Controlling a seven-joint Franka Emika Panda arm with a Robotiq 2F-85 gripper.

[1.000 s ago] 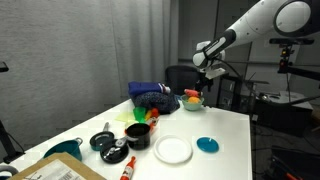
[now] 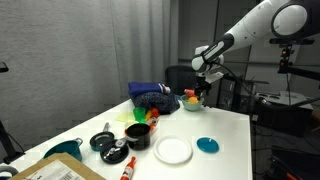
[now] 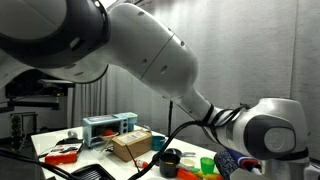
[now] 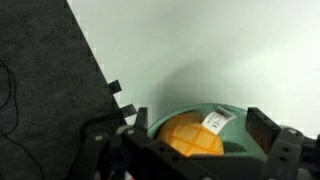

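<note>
In the wrist view a green bowl [image 4: 231, 131] lies at the lower edge, partly cut off by the frame. Inside it is a round orange item [image 4: 185, 134] with a white label. My gripper is open above the bowl, its dark fingers well apart on either side of the orange item, and nothing shows gripped. From the first exterior view, the bowl [image 2: 190, 107] sits at the far end of the white table, below the arm. The second exterior view shows mostly the arm; the fingertips are out of its frame.
A dark blue folded cloth bundle lies left of the bowl. Nearer are a black pot [image 2: 139, 138], a white plate [image 2: 173, 150], a blue plate [image 2: 207, 145] and a red bottle [image 2: 128, 170]. Open white tabletop lies beside the bowl; the table edge is close.
The arm's end has shifted slightly at the bowl, and the gripper seems lower. Objects in the foreground have not moved.
</note>
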